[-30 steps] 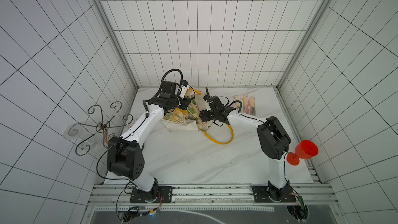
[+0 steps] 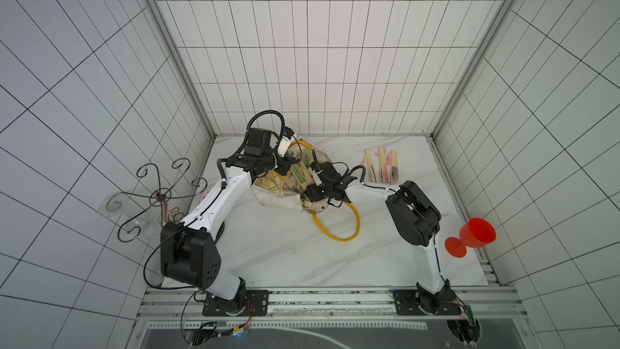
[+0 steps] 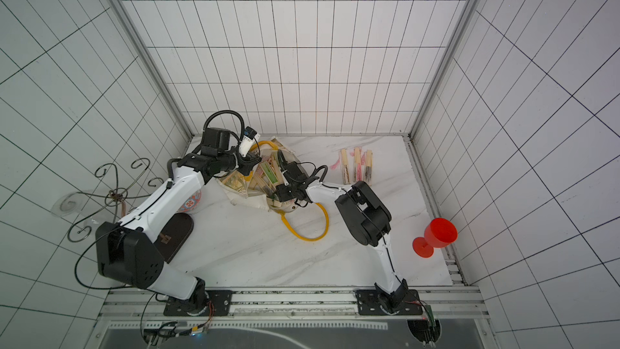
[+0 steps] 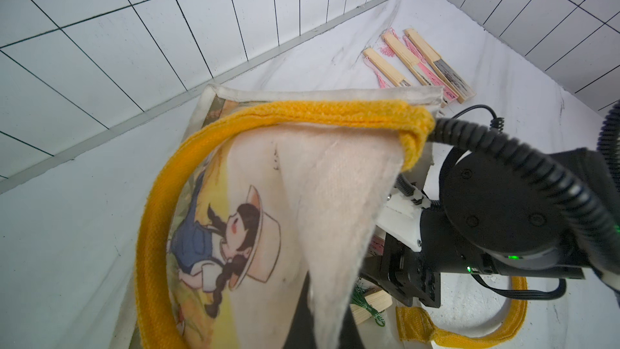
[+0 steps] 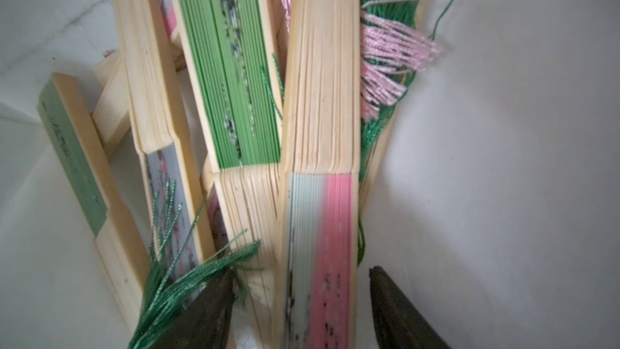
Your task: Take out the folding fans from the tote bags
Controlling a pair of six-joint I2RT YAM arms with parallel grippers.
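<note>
My left gripper [image 2: 284, 163] is shut over the upper part of the tote bag, whose white fabric [image 4: 335, 206] rises between its fingers in the left wrist view, beside a yellow handle [image 4: 155, 245]. My right gripper is open inside the bag. A pink-and-white folding fan [image 5: 321, 252] lies between its fingertips, among several others: a green one [image 5: 229, 64], a grey one [image 5: 164, 206] and more, with green and pink tassels.
Three folding fans [image 2: 381, 164] lie in a row at the back right. A red cup [image 2: 476, 231] is at the front right, a wire stand at the left. The front middle of the table [image 2: 284, 258] is mostly clear.
My right gripper has moved toward the front left, deeper over the bag, and the front handle has shifted forward. The left arm has shifted slightly toward the front left.
</note>
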